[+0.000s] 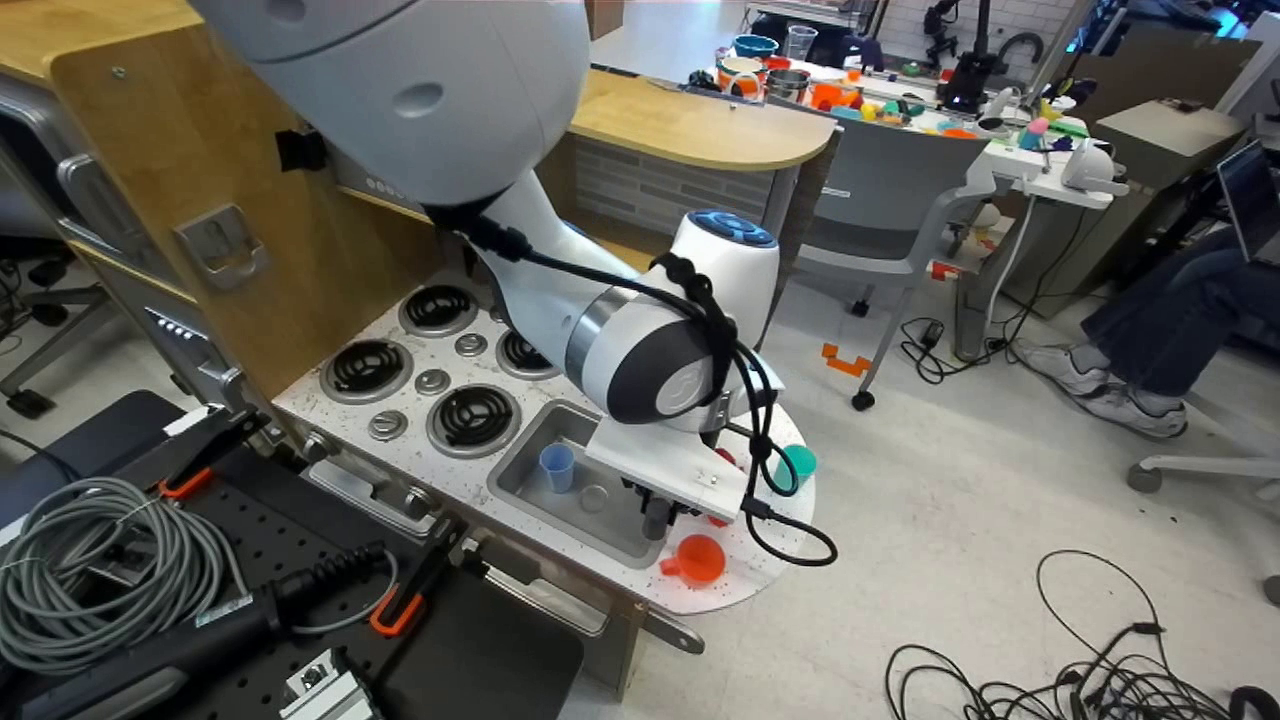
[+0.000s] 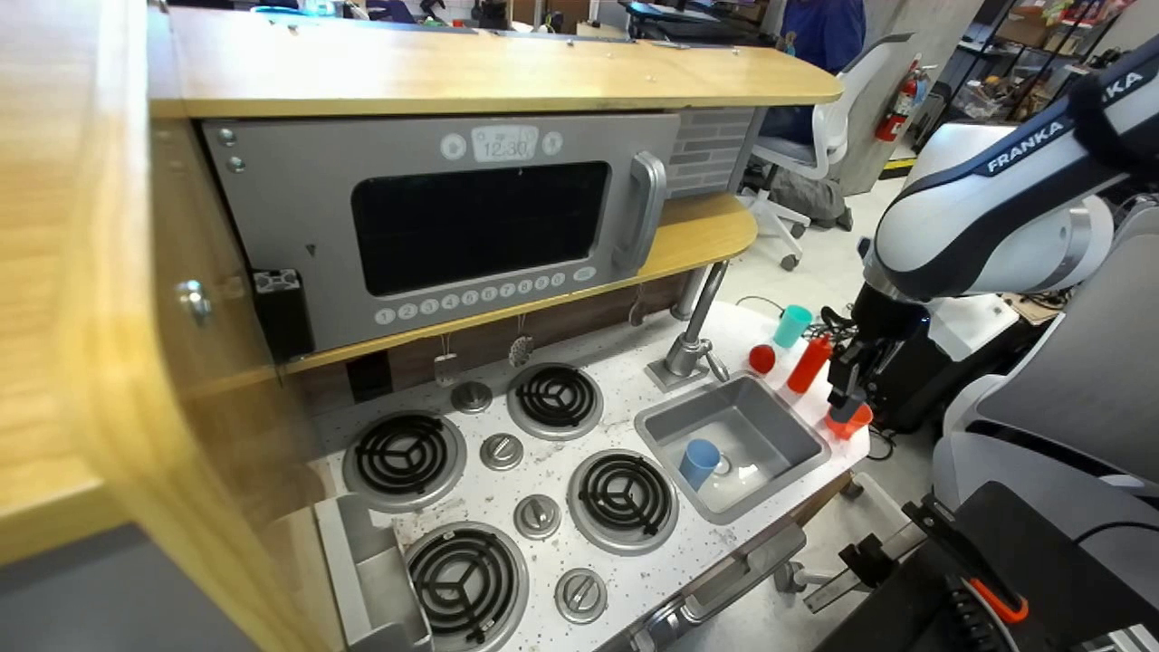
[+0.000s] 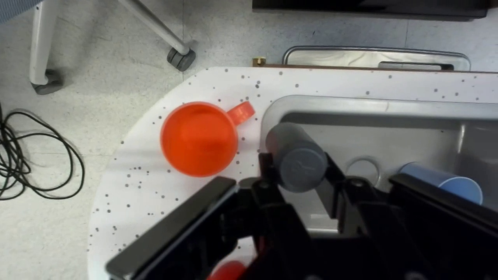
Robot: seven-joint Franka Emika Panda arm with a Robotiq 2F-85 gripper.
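My gripper is shut on a dark grey cylinder [image 3: 303,170], which sits between its fingers in the wrist view. The cylinder [image 1: 656,518] hangs over the right end of the sink [image 1: 522,462] in exterior view 1. Exterior view 2 shows the cylinder [image 2: 845,407] in front of the orange cup. Inside the sink, a blue cup [image 3: 441,182] stands upright. The orange cup [image 3: 199,140] stands on the counter beside the sink, its handle pointing towards the sink.
A red bottle [image 2: 809,364], a red ball-like thing [image 2: 761,359] and a teal cup [image 2: 793,325] stand on the counter behind the sink's right side. The faucet [image 2: 686,353] rises at the sink's back edge. Burners [image 2: 625,500] fill the counter's left.
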